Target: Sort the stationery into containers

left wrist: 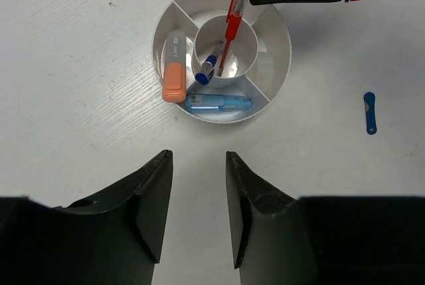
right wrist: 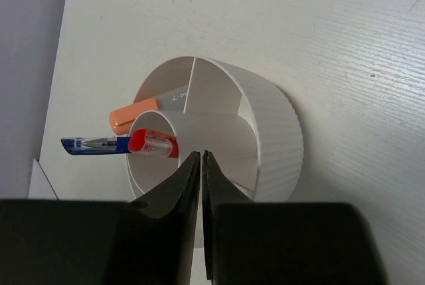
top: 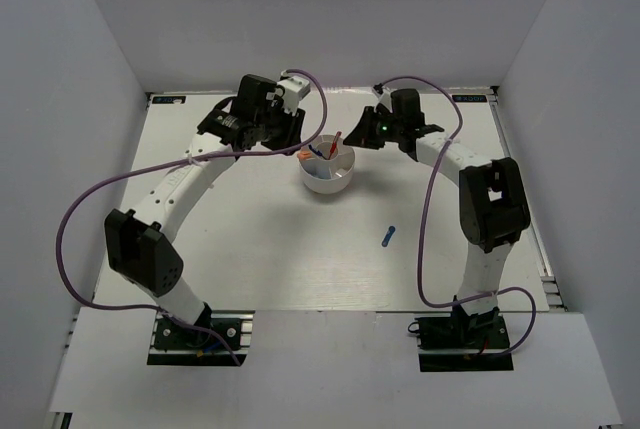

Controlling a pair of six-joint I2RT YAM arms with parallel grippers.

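Observation:
A white round divided container stands in the middle of the table. It holds a red pen, a blue pen, an orange-and-grey marker and a light-blue marker. A small dark-blue item lies on the table to the front right. My left gripper is open and empty, above the table to the left of the container. My right gripper is at the container's right, beside the red pen's top, its fingertips close together; whether they hold anything is unclear, though none shows between them.
Grey walls border the table on the sides and back. The front of the table is mostly clear. Purple cables loop over both arms.

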